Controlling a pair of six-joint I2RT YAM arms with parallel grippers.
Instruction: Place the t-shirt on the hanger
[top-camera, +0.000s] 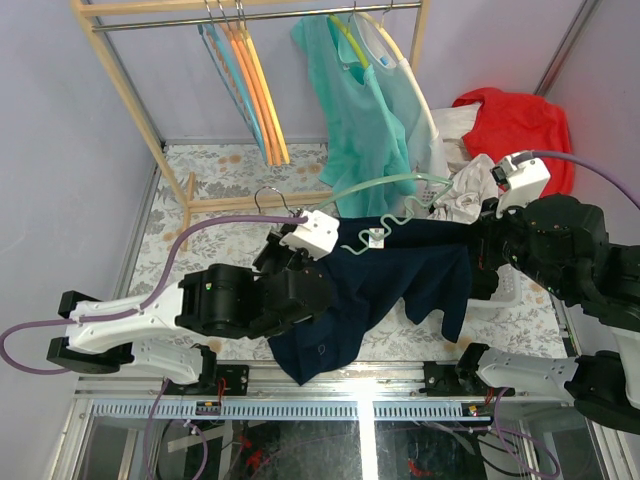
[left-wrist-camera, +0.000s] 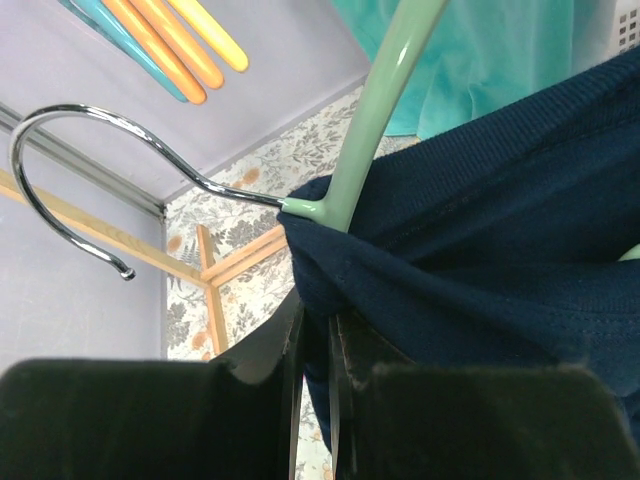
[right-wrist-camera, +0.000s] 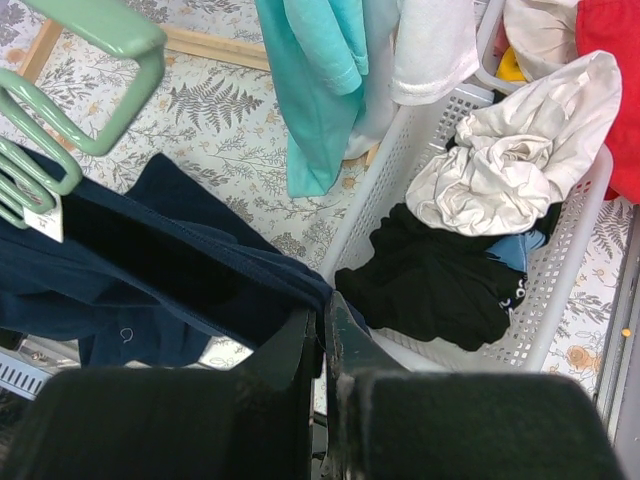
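Observation:
A navy t-shirt (top-camera: 365, 285) hangs stretched between my two grippers. In the left wrist view, my left gripper is shut on its edge, just below the base of the metal hook. The green hanger (top-camera: 385, 183) lies across the collar opening. Its hook (left-wrist-camera: 130, 125) sticks out to the left, and one arm of the hanger (left-wrist-camera: 375, 110) rises outside the fabric. In the right wrist view, my right gripper is shut on the far edge of the shirt. The hanger's right end (right-wrist-camera: 140, 45) is above the cloth, apart from that gripper. A white tag shows at the collar.
Behind stands a wooden rack (top-camera: 260, 202) with several empty hangers (top-camera: 255, 90) and hung teal and white shirts (top-camera: 350, 120). A white basket (right-wrist-camera: 560, 320) of clothes is beside my right gripper. A red garment (top-camera: 515, 135) lies at the back right.

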